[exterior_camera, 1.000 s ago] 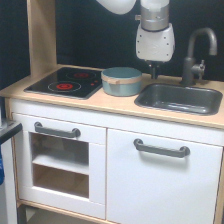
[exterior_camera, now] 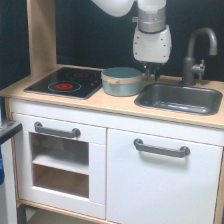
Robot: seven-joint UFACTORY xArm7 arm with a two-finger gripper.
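Observation:
A round grey-green pot [exterior_camera: 122, 84] with a tan rim band stands on the wooden counter, between the stove and the sink. My white arm reaches down from the top, and its dark gripper [exterior_camera: 152, 72] hangs low at the pot's right side, near the sink's back left corner. Its fingers are small and dark against the dark wall. Whether they touch the pot or its handle, or hold anything, I cannot tell.
Left of the pot lies the black stove top [exterior_camera: 66, 82] with red burner rings. A dark sink [exterior_camera: 180, 98] with a tall faucet [exterior_camera: 198, 58] fills the right side. Below are an oven-like door [exterior_camera: 55, 130] and a white cabinet door [exterior_camera: 160, 180] with a grey handle.
The arm has shifted slightly left and its gripper looks a little turned or wider, lower by the pot's right side. The pot appears not to have moved.

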